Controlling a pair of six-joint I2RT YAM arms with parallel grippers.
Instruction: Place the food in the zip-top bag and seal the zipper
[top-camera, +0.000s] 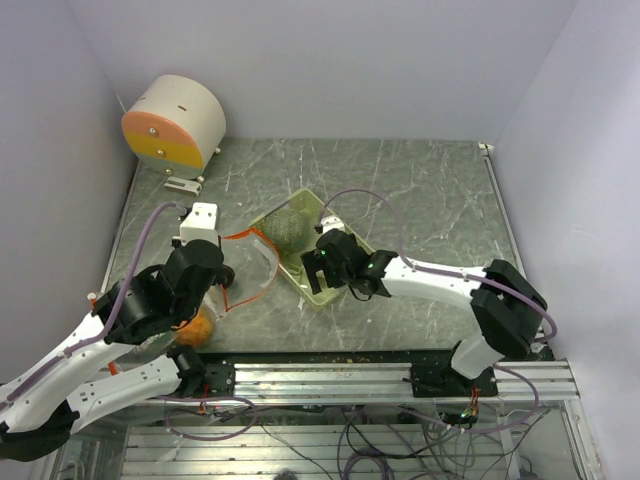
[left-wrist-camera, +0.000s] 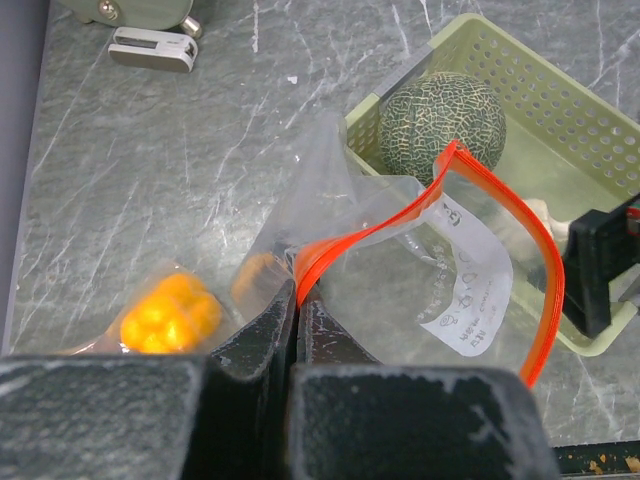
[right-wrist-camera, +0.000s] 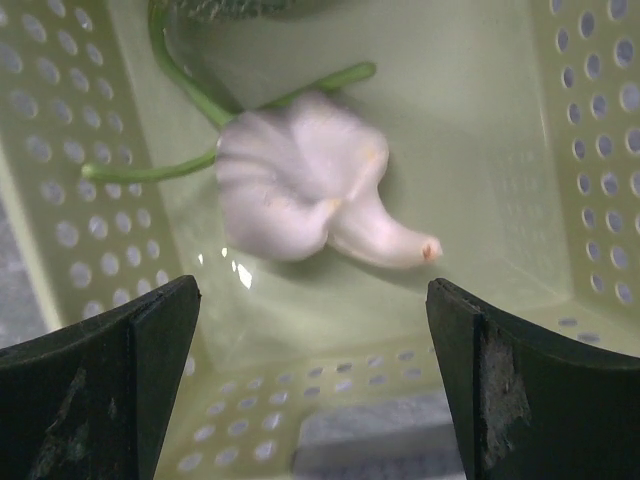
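My left gripper is shut on the rim of the clear zip top bag, whose orange zipper edge loops wide apart, so its mouth gapes. Something brownish lies inside the bag, partly hidden by film. Inside the green basket rest a netted melon and a white garlic bulb with green stalks. Above the garlic my right gripper hangs open within the basket, fingers on either side and nothing between them. In the top view the right gripper covers the basket's middle.
A bag of yellow-orange produce lies left of the zip bag. At the back left stand a rounded bread box and a small grey device. The counter's right side is clear; its front edge borders a metal rail.
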